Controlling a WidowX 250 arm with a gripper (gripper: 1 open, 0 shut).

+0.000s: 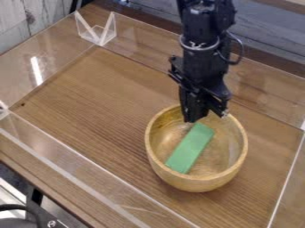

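Note:
A pale tan bowl [223, 168] sits on the wooden table, with a green oblong block [191, 148] lying inside it. The black robot arm [198, 53] comes down from the back, its gripper [188, 110] over the bowl's back rim, above the green block. The gripper looks narrow, but its fingertips are too dark and small to tell how they stand.
The wooden table [89, 98] is clear to the left of the bowl. A clear plastic object [95, 27] stands at the back left. A raised ledge runs along the back.

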